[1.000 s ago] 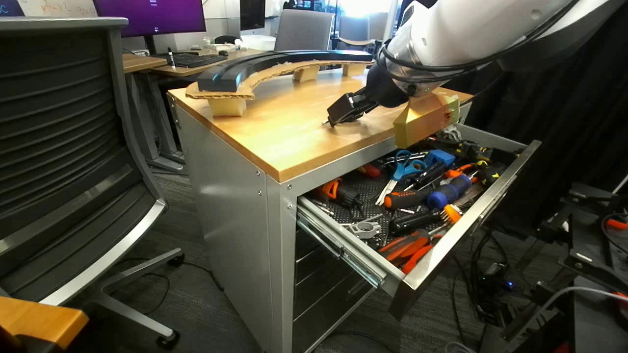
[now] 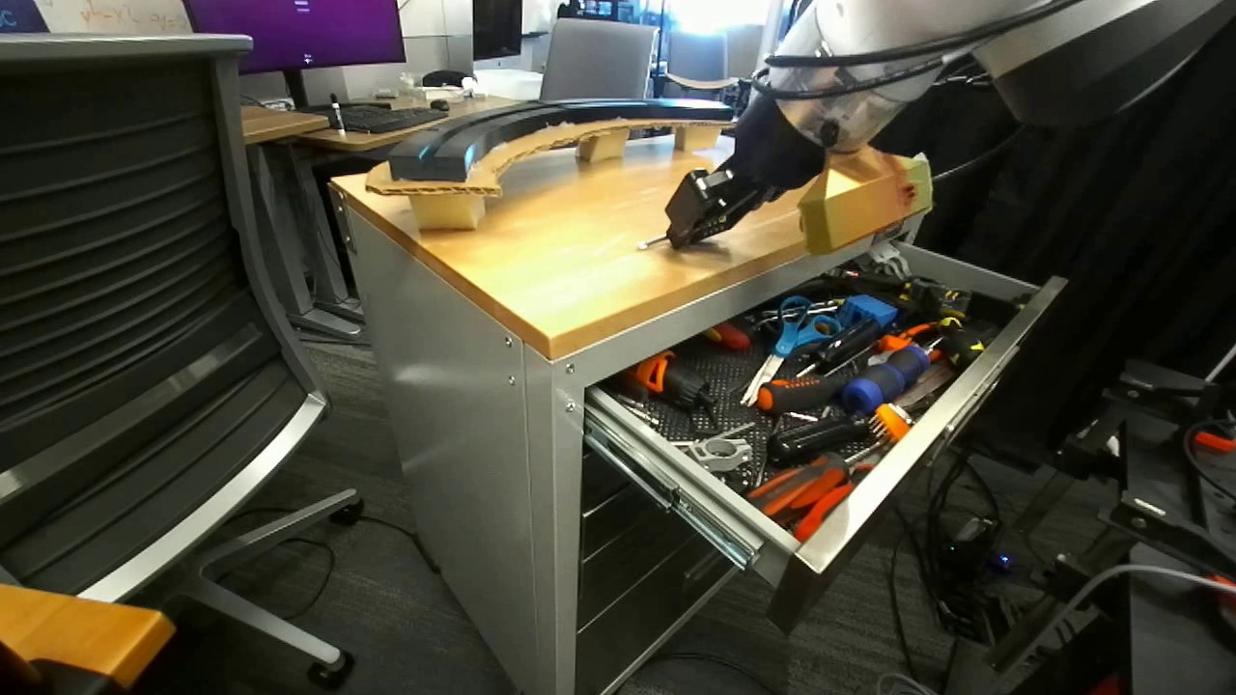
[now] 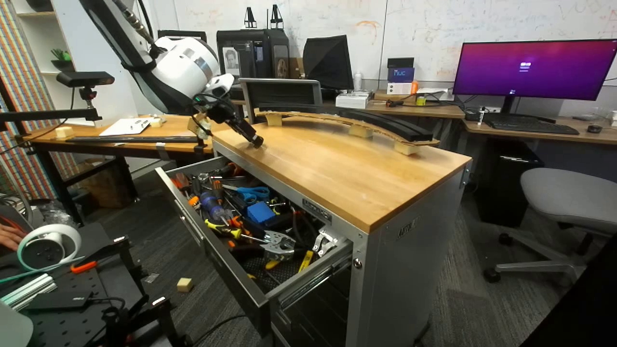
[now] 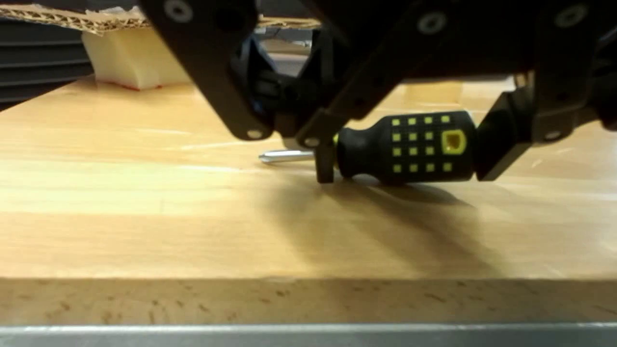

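A short stubby screwdriver (image 4: pixel 425 147), black-handled with yellow dots and a bare metal shaft, lies level in the wrist view just at or above the wooden cabinet top (image 4: pixel 144 231). My gripper is shut on it lengthwise, one finger (image 4: pixel 325 165) at the shaft end of the handle and the other at its butt. In exterior view 1 the metal tip (image 2: pixel 649 243) pokes out left of the gripper (image 2: pixel 686 241). From exterior view 2 the gripper (image 3: pixel 258 142) is low over the top's far left, and the screwdriver cannot be made out.
Below the top, a pulled-out drawer (image 2: pixel 985 376) holds many tools, among them blue scissors (image 2: pixel 795 328) and a blue box (image 3: pixel 261 213). A curved black piece on cardboard (image 2: pixel 556 122) stands along the back edge on foam blocks. The middle of the top is bare.
In exterior view 1 my gripper has shifted slightly right, and the arm has changed its angle. More of the metal tip shows beside the fingers. The drawer has stayed put.
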